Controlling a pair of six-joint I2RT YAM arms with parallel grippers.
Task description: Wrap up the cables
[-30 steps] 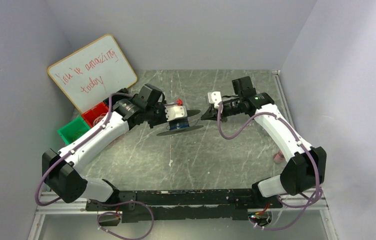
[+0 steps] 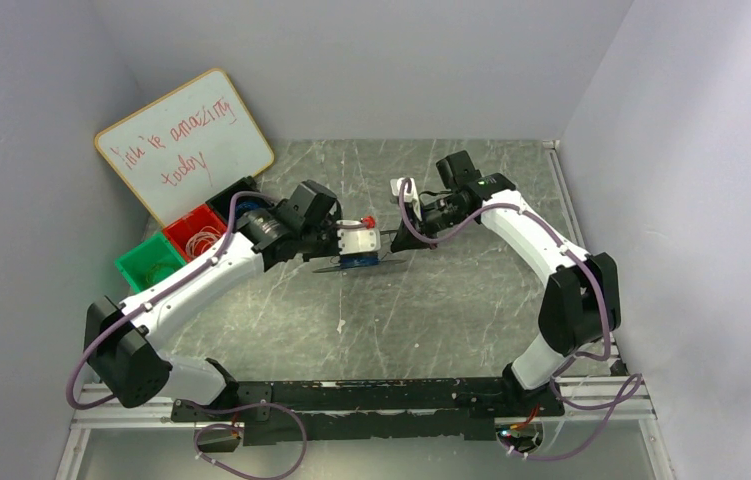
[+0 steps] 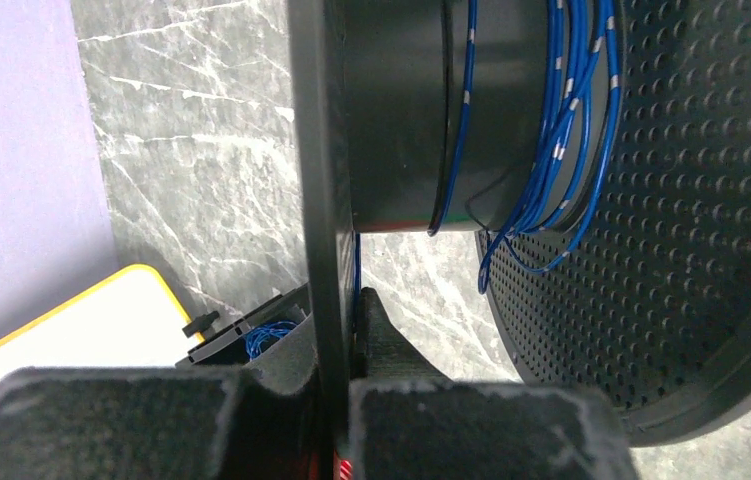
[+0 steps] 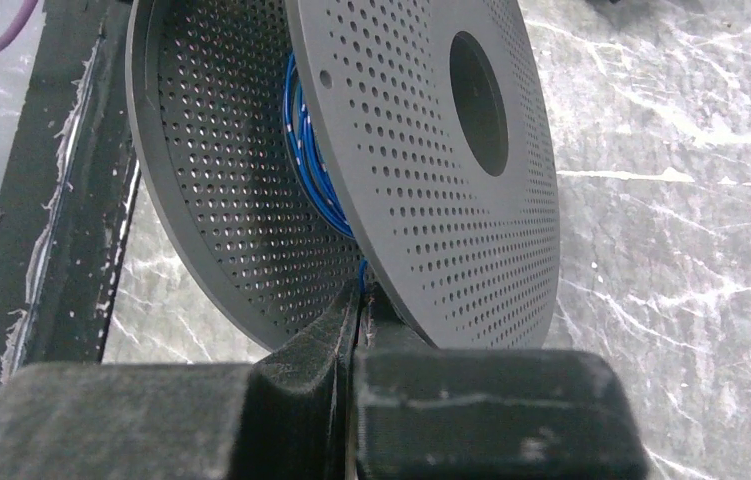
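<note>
A dark grey spool [image 3: 401, 130] with perforated round flanges is held over the table, and my left gripper is shut on the rim of one flange. Several turns of blue cable [image 3: 549, 160] lie round its core, some bunched loosely against the far flange. My right gripper is at the spool's right side, its fingertips shut at the gap between the flanges. A thin strand of blue cable runs from the core down to these fingertips and appears pinched there. In the top view the arms hide much of the spool.
Green [image 2: 136, 265], red [image 2: 183, 230] and black bins stand at the left; the red one holds pale cable. Behind them leans a whiteboard [image 2: 186, 140] with red writing. The table [image 2: 431, 320] is clear in front of the spool.
My right gripper has moved left and slightly toward the front, from beside the spool up to its flanges. The left gripper and spool have shifted only slightly.
</note>
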